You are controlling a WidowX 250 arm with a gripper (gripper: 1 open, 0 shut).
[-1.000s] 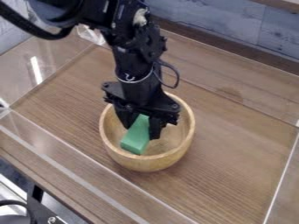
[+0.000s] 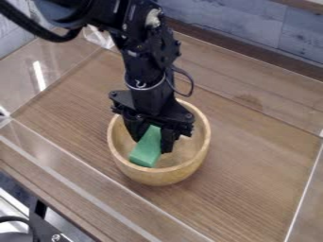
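Note:
A light wooden bowl (image 2: pixel 179 163) sits on the wooden table, with a green object (image 2: pixel 146 149) inside it. My black gripper (image 2: pixel 154 129) reaches down into the bowl over the green object's upper end and appears shut on it. The fingertips are partly hidden in the dark mass of the gripper, so the exact grip is hard to see.
The table (image 2: pixel 252 170) is bare to the right, left and behind the bowl. A plank wall stands at the back. A small white item lies near the back left, and dark cables show at the lower left corner.

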